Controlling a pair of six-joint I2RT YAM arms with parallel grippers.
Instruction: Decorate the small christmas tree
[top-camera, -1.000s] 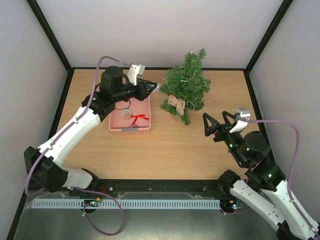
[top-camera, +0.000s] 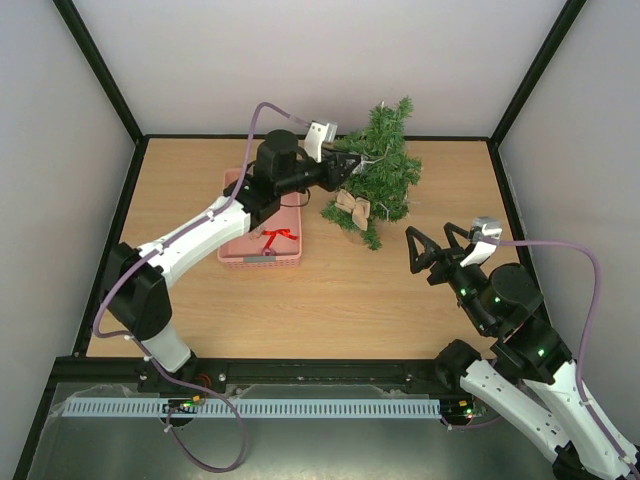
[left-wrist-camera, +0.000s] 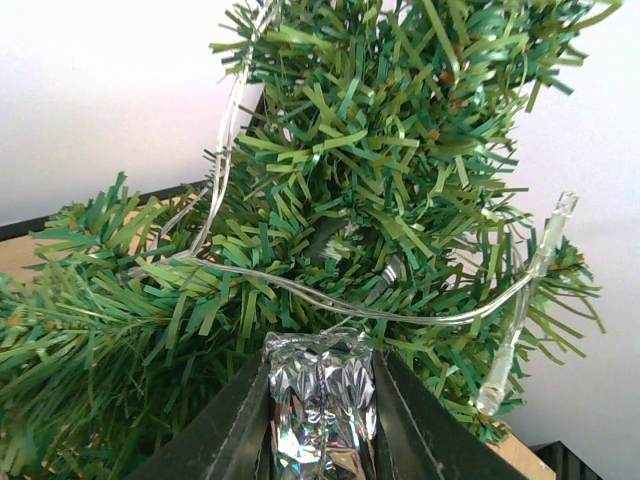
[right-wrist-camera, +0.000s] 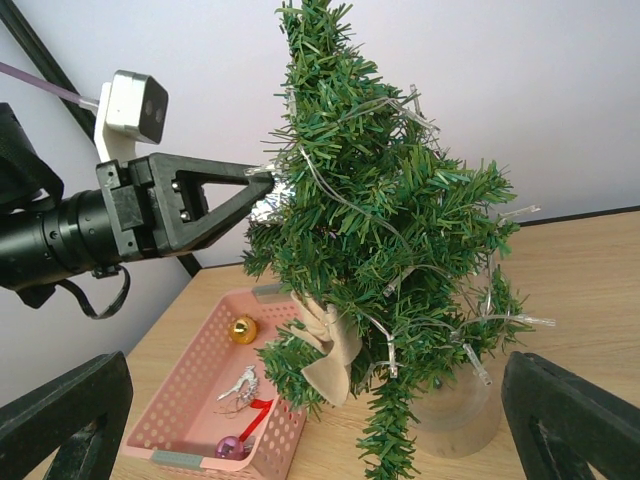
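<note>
The small green christmas tree (top-camera: 381, 178) stands at the back of the table, with a string of clear lights and a beige bow (right-wrist-camera: 330, 345) on it. Shut on a shiny silver ornament (left-wrist-camera: 322, 395), my left gripper is at the tree's left side. In the left wrist view the ornament is right in front of the branches; whether it hangs on one cannot be made out. My right gripper (top-camera: 433, 250) is open and empty, to the right in front of the tree, its fingers (right-wrist-camera: 75, 420) framing the tree's base from a distance.
Left of the tree sits a pink basket (right-wrist-camera: 180, 400) holding a gold ball (right-wrist-camera: 243, 329), a purple ball (right-wrist-camera: 230, 448), a red ribbon (top-camera: 279, 235) and a silvery ornament (right-wrist-camera: 240, 381). The left arm reaches over the basket. The table's front middle is clear.
My left gripper has moved right, from above the basket to the tree's side, carrying the silver ornament. The right arm has stayed still.
</note>
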